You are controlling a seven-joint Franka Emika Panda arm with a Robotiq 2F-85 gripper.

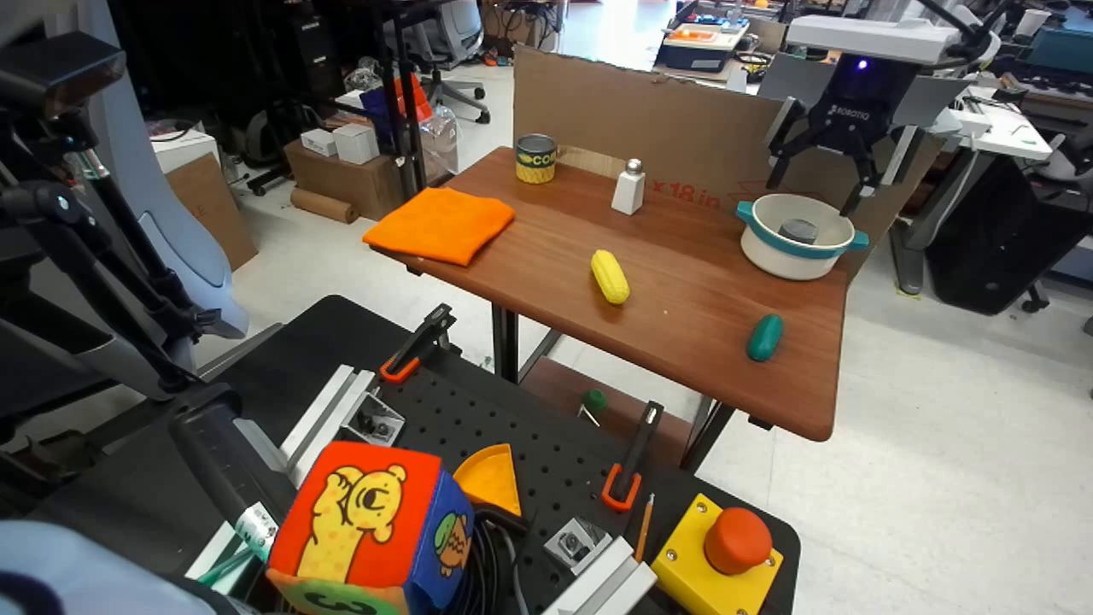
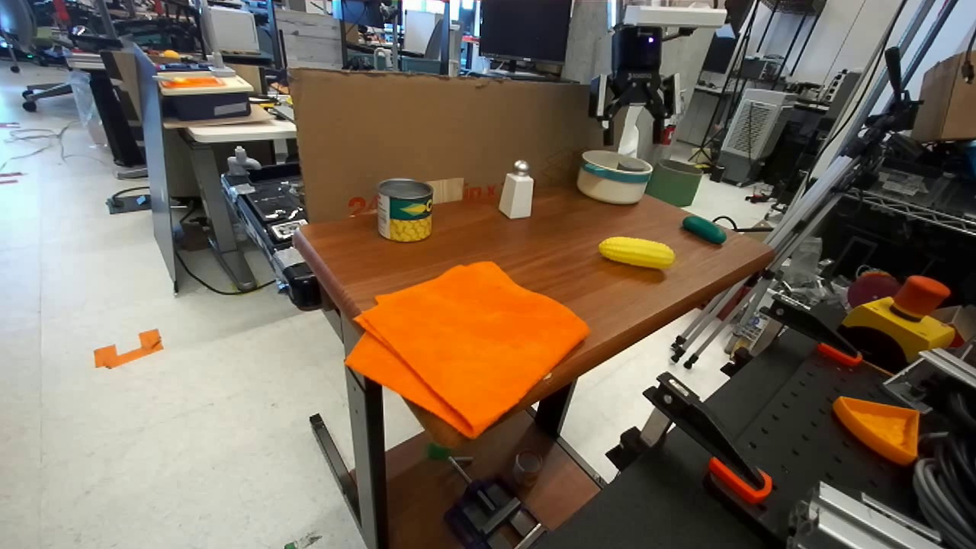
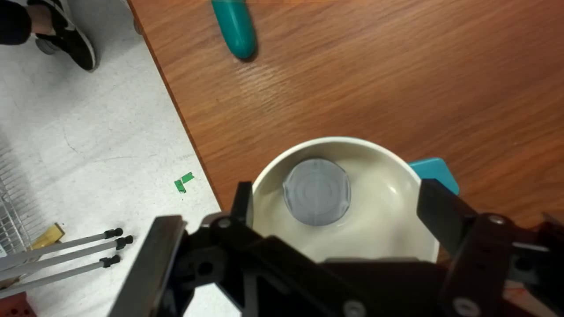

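Note:
Above the white pot with teal handles (image 1: 786,261), my gripper (image 1: 817,195) hangs open with nothing between its fingers. A grey round object (image 3: 317,192) lies inside the pot, toward one side, and shows clearly between the spread fingers in the wrist view. In that view the pot's lower part is hidden behind the gripper. The dark fingers (image 3: 444,214) stand at either side of the pot's mouth; whether they touch its rim I cannot tell.
On the wooden table (image 1: 697,297) are a green oblong object (image 1: 765,337), yellow corn (image 1: 610,277), a white shaker (image 1: 629,188), a corn can (image 1: 535,159) and an orange cloth (image 1: 441,225). A cardboard panel (image 2: 439,128) stands along the back.

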